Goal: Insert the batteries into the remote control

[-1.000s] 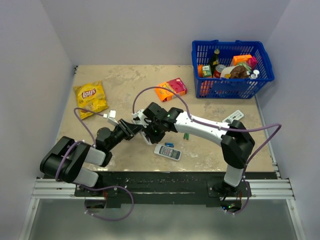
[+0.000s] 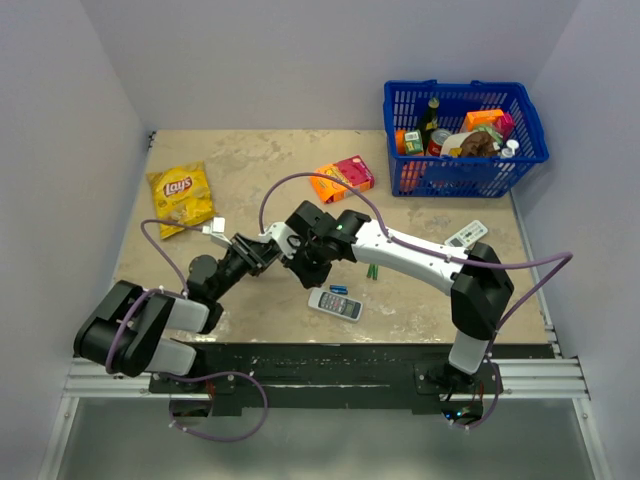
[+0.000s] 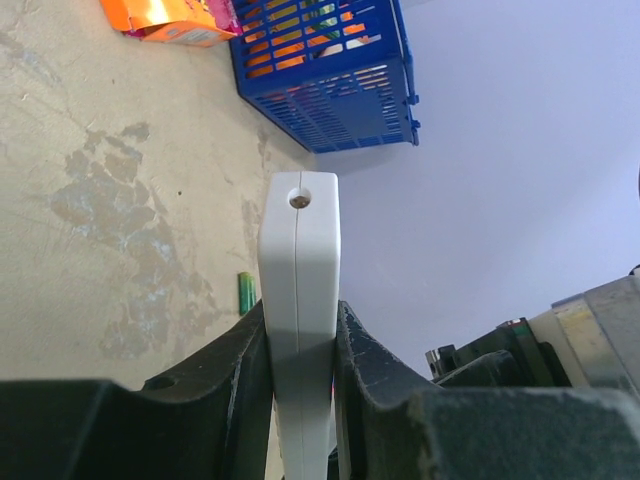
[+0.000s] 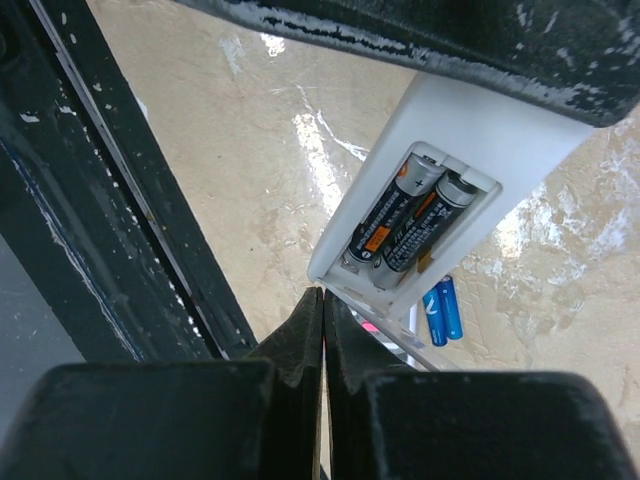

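Observation:
My left gripper is shut on a white remote control [image 3: 299, 240], which stands up lengthwise between its fingers. In the right wrist view the remote's open battery bay [image 4: 478, 179] faces the camera. Two dark batteries [image 4: 398, 203] lie side by side in it. My right gripper is shut, its tips close to the remote's lower end, with nothing visible between them. Whether they touch the remote I cannot tell. From above, the right arm covers most of the remote.
Two blue batteries [image 4: 442, 312] lie on the table by a second, white remote [image 2: 335, 304]. Green batteries [image 2: 372, 271] lie farther right, another remote [image 2: 467, 234] beyond them. A chips bag [image 2: 181, 194], an orange-pink box [image 2: 343, 178] and a blue basket [image 2: 466, 185] stand farther back.
Both arms have shifted only slightly. The left arm has drawn a little left, and the right gripper has moved slightly over the held remote's end, hiding the white part that showed before.

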